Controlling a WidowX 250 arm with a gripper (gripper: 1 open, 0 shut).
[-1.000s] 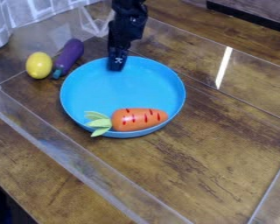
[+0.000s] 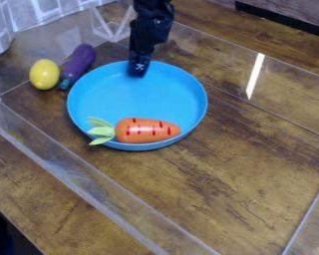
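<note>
My black gripper [image 2: 140, 65] reaches down from the top of the view to the back rim of the blue round plate [image 2: 136, 98]; whether its fingers are open or shut on the rim cannot be made out. A toy carrot [image 2: 145, 129] with green leaves lies at the front of the plate. A yellow egg-shaped toy [image 2: 44, 74] and a purple eggplant [image 2: 76, 65] lie on the table, left of the plate.
The wooden table [image 2: 249, 169] is clear to the right and front. Transparent barriers or strips run along the left and right. A white patterned cloth sits in the top left corner.
The plate with the carrot has shifted slightly left and toward the back, and my gripper has moved slightly with it.
</note>
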